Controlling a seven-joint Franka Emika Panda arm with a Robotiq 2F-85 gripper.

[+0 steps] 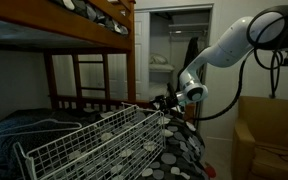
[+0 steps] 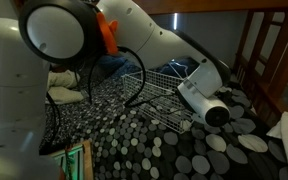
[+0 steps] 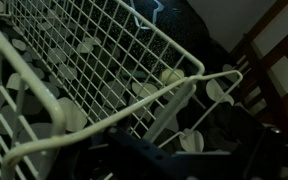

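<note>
A white wire basket stands on the polka-dot bedding. Its rim and one corner fill much of the wrist view, where the mesh side of the basket runs toward the upper left. My gripper is at the basket's far right end, close to the top rim. Dark parts of the gripper show along the bottom of the wrist view, spread apart, with the basket's corner wires just beyond them. The fingers look open, and I see nothing held. In exterior view 2 the arm hides the fingers, while the basket shows behind it.
Wooden bunk-bed posts and an upper bunk stand around the bed. A tan armchair is at the right. Dark dotted bedding surrounds the basket, and a pale blue outline lies beyond it.
</note>
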